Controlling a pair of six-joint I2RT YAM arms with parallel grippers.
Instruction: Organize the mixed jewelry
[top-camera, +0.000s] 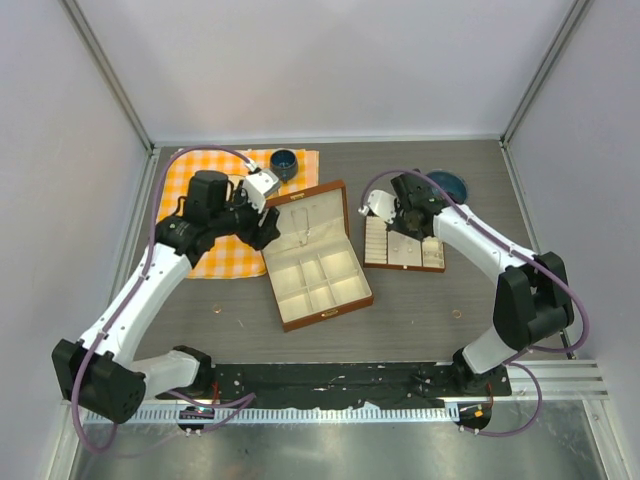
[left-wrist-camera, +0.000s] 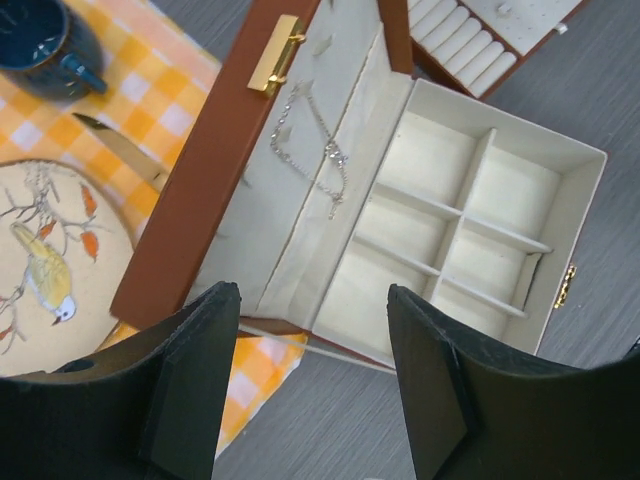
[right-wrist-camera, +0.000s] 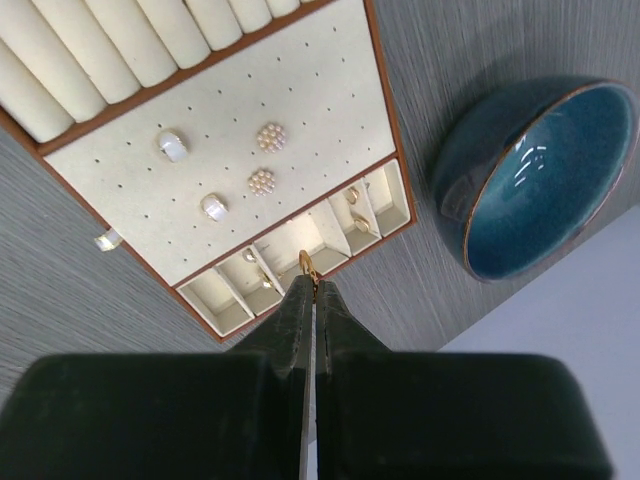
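My left gripper is open at the left side of the jewelry box, whose six-compartment base (left-wrist-camera: 480, 190) looks empty. A silver necklace (left-wrist-camera: 335, 175) hangs in the raised lid. My right gripper is shut on a small gold piece (right-wrist-camera: 306, 262) over the ring-and-earring tray (right-wrist-camera: 230, 120). The tray holds pad rolls (right-wrist-camera: 120, 50), two white pieces (right-wrist-camera: 172, 146), two pearl clusters (right-wrist-camera: 271, 137) and a row of small compartments (right-wrist-camera: 215, 297), some with gold jewelry.
A blue bowl (right-wrist-camera: 545, 180) sits beside the tray. A mug (left-wrist-camera: 35, 45) and a bird plate (left-wrist-camera: 55, 260) rest on the checked cloth (top-camera: 220, 265). Small rings (top-camera: 457, 314) lie on the bare front table.
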